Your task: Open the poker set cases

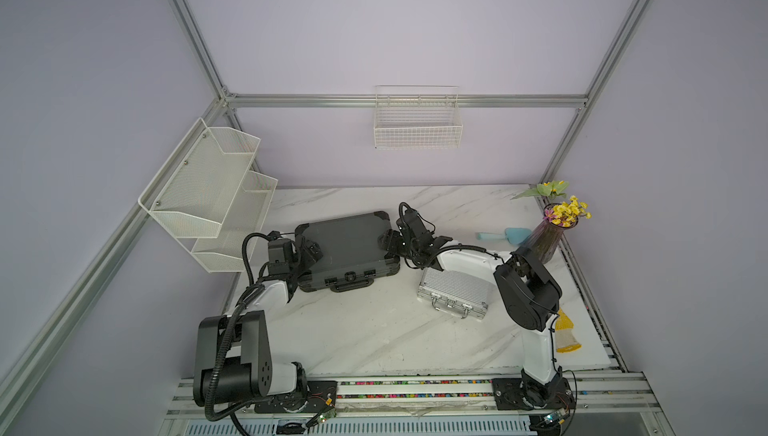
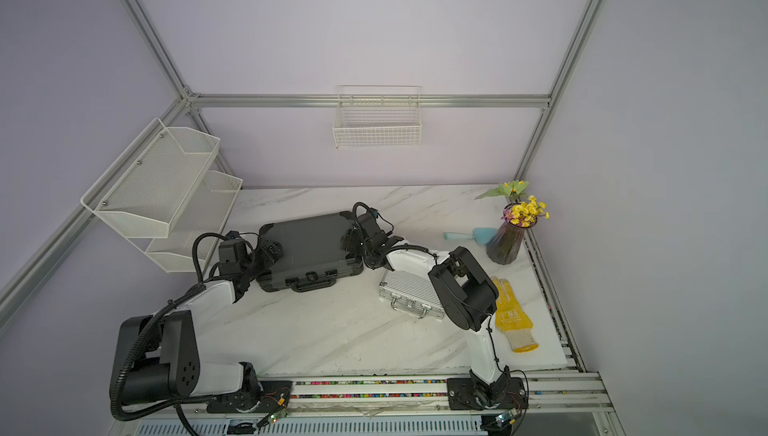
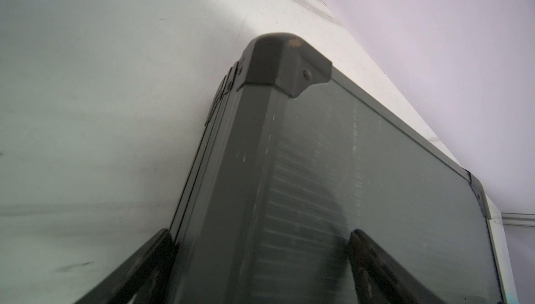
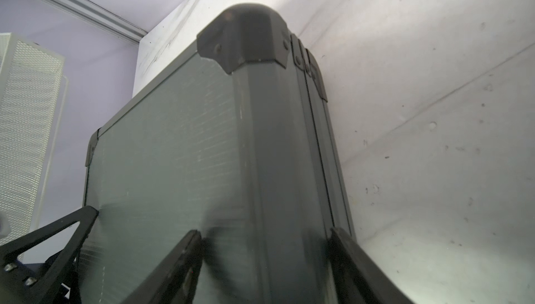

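A large dark grey case (image 1: 349,244) lies closed near the middle of the table, its handle (image 1: 352,285) facing the front. My right gripper is shut on its right side, one finger on the top face and the other down the side wall. At the opposite end my left gripper stands open, its fingers straddling the case's left edge. The smaller silver case (image 1: 454,288), partly under my right arm in the top left view, has its lid down. Its handle (image 2: 408,309) points frontward; its contents are hidden.
A vase of flowers (image 1: 547,236) and a blue brush or scoop (image 1: 516,235) stand at the right rear. Yellow gloves (image 2: 512,316) lie by the right edge. White mesh racks (image 1: 200,188) hang at the left. The front middle of the table is bare.
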